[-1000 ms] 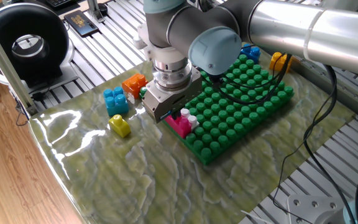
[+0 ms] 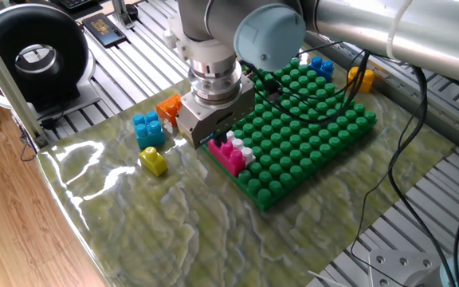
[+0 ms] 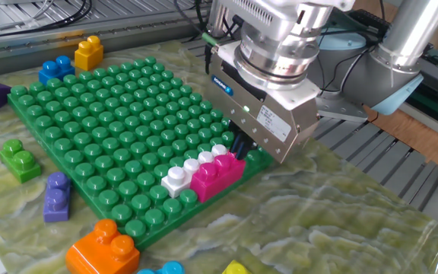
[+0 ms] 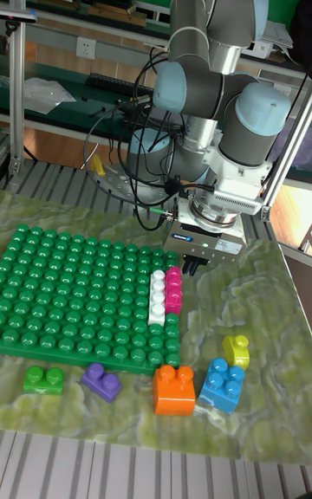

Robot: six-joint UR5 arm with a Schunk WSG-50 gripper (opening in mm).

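A pink brick (image 3: 217, 178) sits at the edge of the green studded baseplate (image 4: 69, 305). Alongside it on the plate, a row of white studs (image 4: 157, 297) shows, parallel to the pink brick. My gripper (image 4: 191, 265) points down by the far end of the pink brick, its dark fingers (image 3: 240, 144) close to each other. From exterior view 1 the fingertips are largely hidden behind the gripper body and the brick. No brick hangs from the gripper. Whether the fingers are fully shut is not clear.
Loose bricks lie around the plate: orange (image 4: 173, 390), light blue (image 4: 222, 385), yellow (image 2: 154, 162), purple (image 4: 100, 383) and green (image 4: 43, 379). Dark blue (image 3: 56, 70) and yellow-orange (image 3: 89, 53) ones stand by another edge. Cables hang over the plate. The mat's front is clear.
In exterior view 1 my gripper has shifted a little left and up, and more of the pink brick shows. The bricks and the baseplate look unmoved.
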